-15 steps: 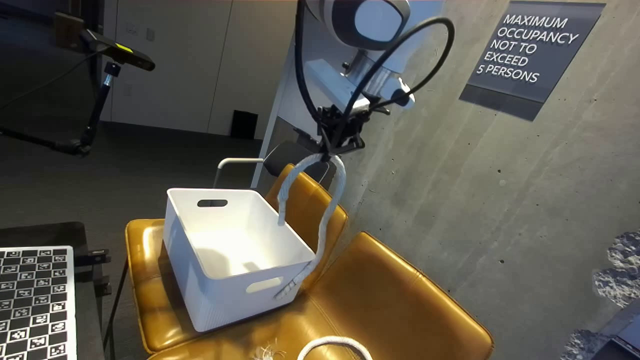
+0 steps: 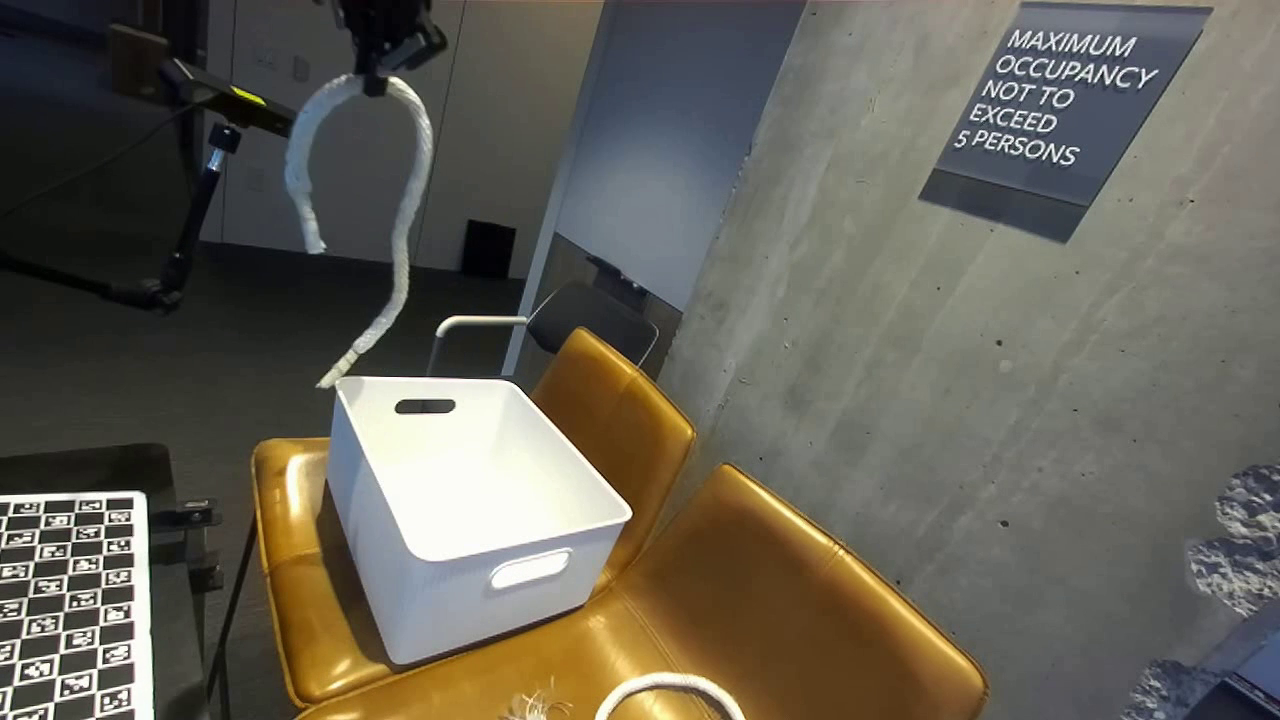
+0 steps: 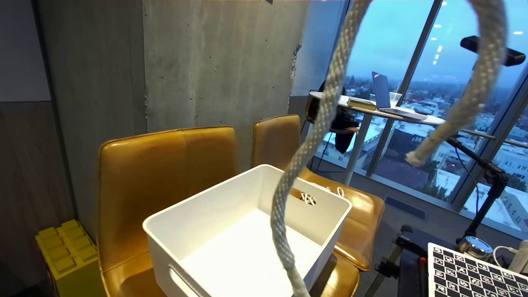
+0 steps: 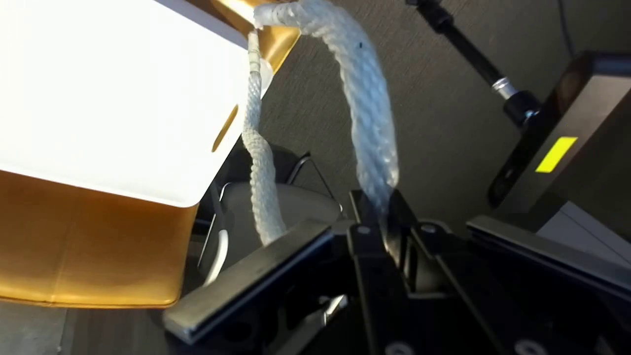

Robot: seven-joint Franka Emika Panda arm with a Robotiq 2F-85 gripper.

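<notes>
A white rope (image 2: 411, 204) hangs in an arch from my gripper (image 2: 375, 84), which is shut on it near the top of exterior view 1. Both rope ends dangle, the longer one reaching down near the far left corner of the white bin (image 2: 542, 540) there. In the wrist view the rope (image 4: 369, 112) runs up out of the gripper's fingers, and its other length drops at the left. The bin is empty inside. Exterior view 2 has the rope (image 3: 309, 133) close to the camera, crossing in front of the bin (image 3: 173, 213); the gripper is outside that view.
The bin stands on tan chairs (image 2: 768, 564). Another piece of white rope (image 2: 672, 682) lies on the nearer seat. A camera on a stand (image 2: 246, 110) is close to the left of the hanging rope. A patterned board (image 2: 72, 612) occupies the lower left.
My gripper has moved left and up in exterior view 1, from the bin's right side to above its far left corner, carrying the rope. The bin has stayed put.
</notes>
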